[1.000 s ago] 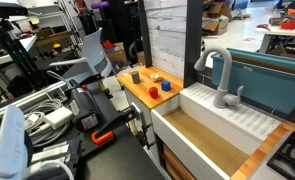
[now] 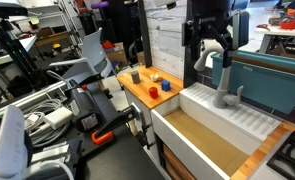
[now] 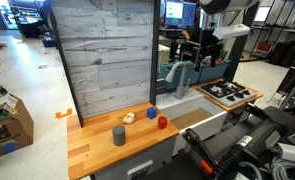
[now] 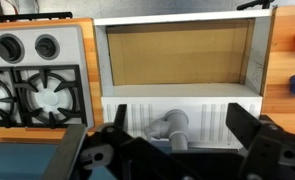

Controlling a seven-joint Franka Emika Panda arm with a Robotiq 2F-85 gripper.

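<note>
My gripper [image 2: 208,44] has come down into the upper part of exterior view 1, over the white sink [image 2: 170,121] and near its grey-white faucet [image 2: 225,96]. In the wrist view the black gripper has its fingers wide apart, one on either side of the faucet [image 4: 177,124] as seen from above. Nothing appears held between them. Below lies the empty sink basin [image 4: 177,58] with its brown bottom. Part of the faucet's neck is hidden behind the gripper in exterior view 1.
A red cup [image 2: 154,92], a blue cube [image 2: 166,85] and a grey cup [image 2: 135,76] stand on the wooden counter [image 3: 97,155]. A stove [image 4: 47,75] borders the sink on the other side. A partition wall [image 3: 117,75] rises behind the counter.
The arm and gripper have entered the top of exterior view 1, descending in front of the faucet's curved neck. The sink and cups look unmoved.
</note>
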